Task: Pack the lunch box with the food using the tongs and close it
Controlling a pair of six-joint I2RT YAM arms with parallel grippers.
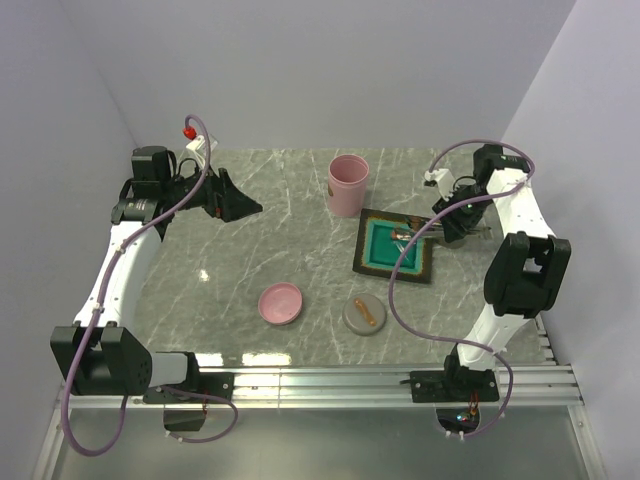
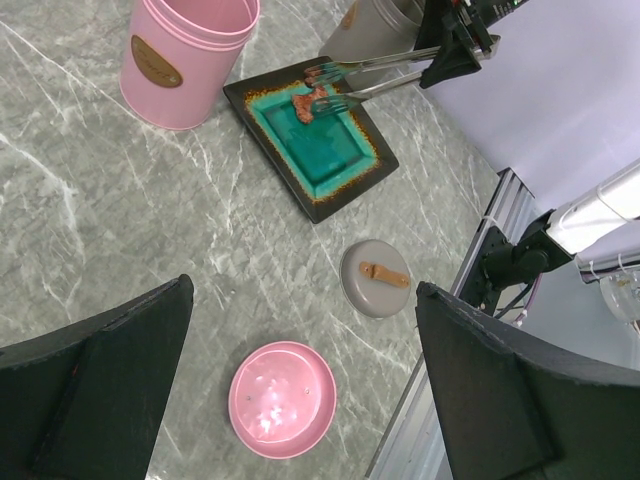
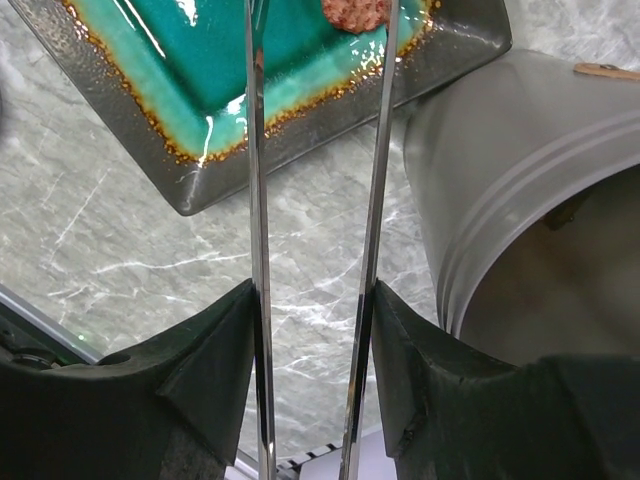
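Note:
On the dark square plate (image 1: 362, 240) with its teal middle lies a reddish-brown piece of meat (image 2: 305, 105). My right gripper is open, with the two metal arms of fork-ended tongs (image 3: 258, 200) running along its fingers, spread apart. Their tips reach over the plate; the meat (image 3: 352, 14) shows between the arms, close to the right one. Whether they touch it, I cannot tell. Far from the plate, my left gripper (image 1: 240, 206) stands open and empty at the left. A grey cup (image 2: 362, 38) stands just beyond the plate, largely hidden beneath the right gripper in the top view.
A pink cup (image 1: 348, 190) with a brown oval badge stands behind the plate. Nearer the front lie a pink round dish or lid (image 1: 281, 303) and a grey round lid (image 1: 352, 322) with a brown handle. Most of the left marble surface (image 1: 230, 270) is clear.

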